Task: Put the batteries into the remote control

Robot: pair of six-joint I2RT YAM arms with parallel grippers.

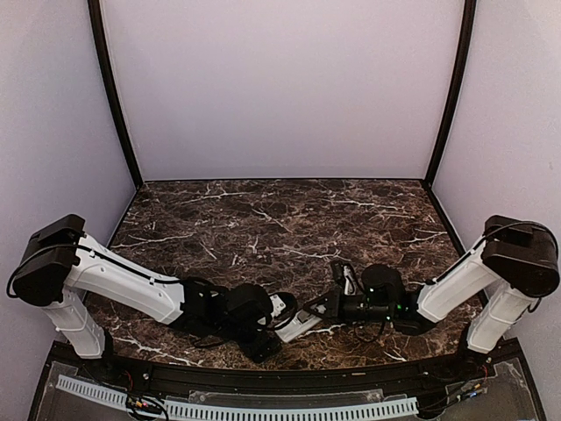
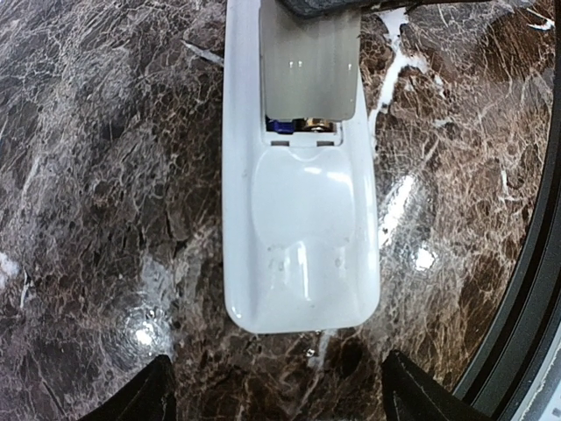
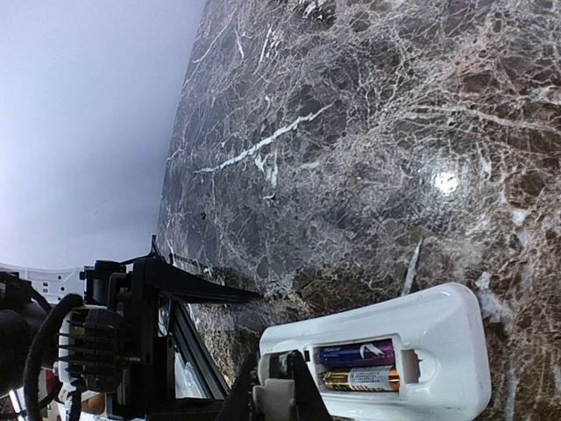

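Observation:
The white remote (image 2: 241, 237) lies back-up on the marble table with its battery bay uncovered. Inside the bay, a purple battery (image 3: 355, 353) and a gold-and-white battery (image 3: 364, 379) rest side by side. My right gripper is shut on the pale battery cover (image 2: 311, 74), which is seen over the bay in the left wrist view and hides most of it; whether cover and remote touch, I cannot tell. Past the remote's near end, my left gripper stands open, bare table between its fingers.
Behind both arms the marble table (image 1: 280, 228) is clear. A dark rail (image 1: 263, 375) runs along the front edge, close to the grippers. Both grippers are near each other around the remote.

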